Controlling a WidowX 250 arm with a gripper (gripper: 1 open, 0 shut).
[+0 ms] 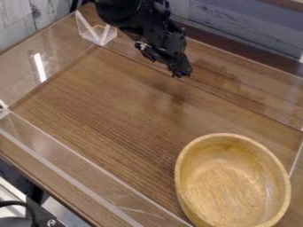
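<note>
My black gripper (172,60) hangs at the top centre of the camera view, over the back of the wooden table (106,115). Its fingers are small and dark, and I see nothing clearly held in them. A round light-yellow bowl (232,182) sits at the lower right, well apart from the gripper.
A small clear plastic object (97,28) stands at the upper left near the arm. Clear strips run along the table's edges, with a pale wall behind. The middle and left of the table are otherwise bare.
</note>
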